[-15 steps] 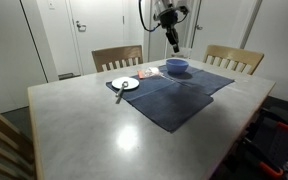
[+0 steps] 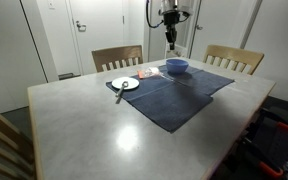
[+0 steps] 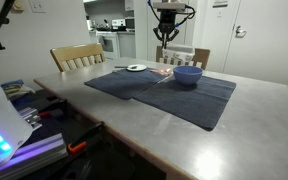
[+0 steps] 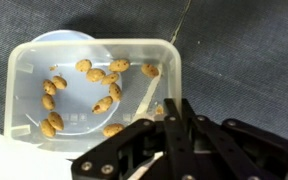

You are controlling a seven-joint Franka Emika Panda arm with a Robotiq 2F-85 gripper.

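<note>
A clear plastic container (image 4: 30, 85) with several brown nuts fills the left half of the wrist view. My gripper is shut on its right wall, near the lower corner. Through and above the container shows a pale round shape (image 4: 64, 36), seemingly the bowl beneath. In the exterior views, the blue bowl (image 2: 177, 66) (image 3: 187, 75) stands on the dark cloth. Just above it is my gripper (image 2: 172, 46) (image 3: 166, 43), with the container (image 3: 178, 59) only faintly visible. Whether container and bowl touch, I cannot tell.
A white plate (image 2: 126, 84) with a utensil lies left of the bowl. Between them is a small red-and-white item (image 2: 150, 72). The dark cloth (image 2: 169, 105) is mostly bare, as is the table's near left. Chairs (image 2: 118, 58) stand around the table.
Over the last second the arm has turned about its wrist above the bowl and looks narrower from exterior view 1. Bowl, plate and utensil have stayed put.
</note>
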